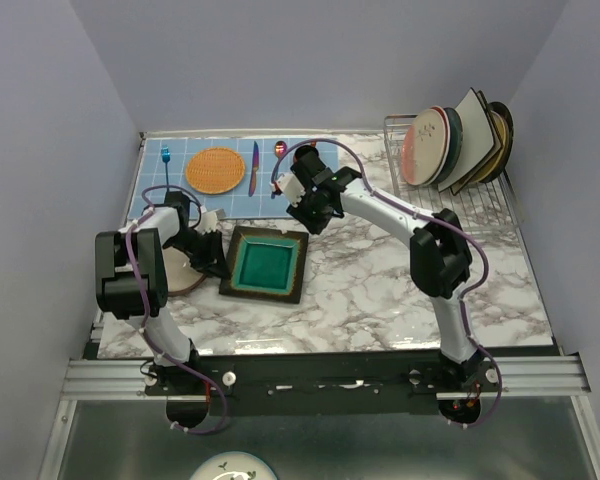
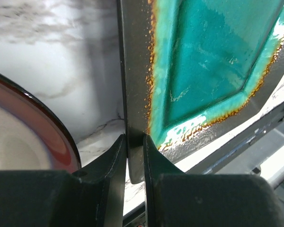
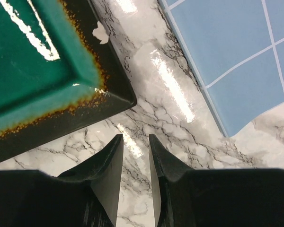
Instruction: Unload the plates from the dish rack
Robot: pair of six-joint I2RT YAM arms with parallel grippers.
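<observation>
A square plate with a glossy green middle and dark rim lies near the centre-left of the counter in the top view. My left gripper is shut on its edge near one corner. Close to the opposite corner of this plate, my right gripper is apart from it, with its fingers parted over bare marble. The dish rack stands at the right, holding several upright plates, with a pink-faced one at the left of the row.
Under the left arm lies a round brown-rimmed plate, just left of the square one. A blue mat at the back carries an orange round mat and utensils. Marble is clear right of the square plate.
</observation>
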